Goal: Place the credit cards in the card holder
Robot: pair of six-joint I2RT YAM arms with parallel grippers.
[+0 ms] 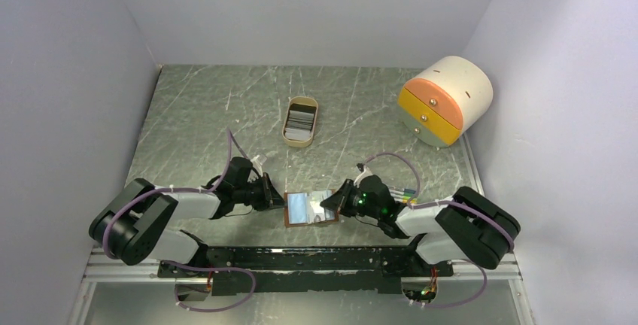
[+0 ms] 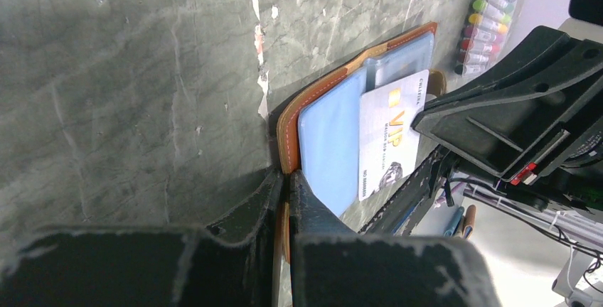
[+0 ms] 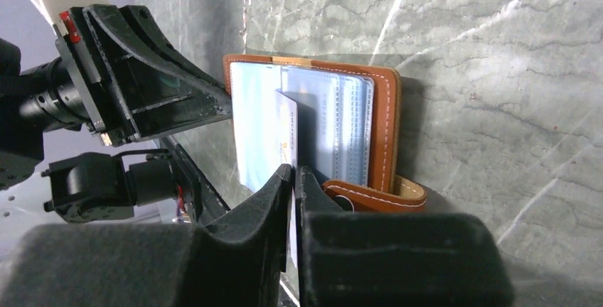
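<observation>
The brown card holder lies spread open on the table at the front, its clear sleeves showing. My left gripper is shut on the holder's left brown edge. A white card lettered VIP stands tilted over the sleeves. In the right wrist view that card appears nearly edge-on, its near edge between the closed fingers of my right gripper. Whether its low edge is inside a sleeve cannot be told. Farther back, a beige box contains several grey and white cards.
A cream drum-shaped cabinet with coloured drawers stands at the back right. A pack of coloured markers lies to the right, behind the right arm. Open table surrounds the beige box.
</observation>
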